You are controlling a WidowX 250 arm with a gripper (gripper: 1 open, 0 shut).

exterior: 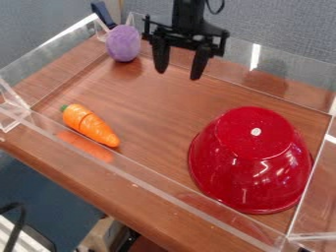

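Note:
My black gripper (179,63) hangs over the back middle of the wooden surface, its two fingers apart with nothing between them. To its left sits a purple egg-shaped object (124,42). An orange carrot (88,124) lies at the front left. A large upturned red bowl (250,159) fills the right front.
Clear plastic walls enclose the wooden surface (157,118), whose middle is free. A dark blue item (102,17) shows behind the purple object at the back left edge. Black cable and a wooden block (101,236) sit outside at the lower left.

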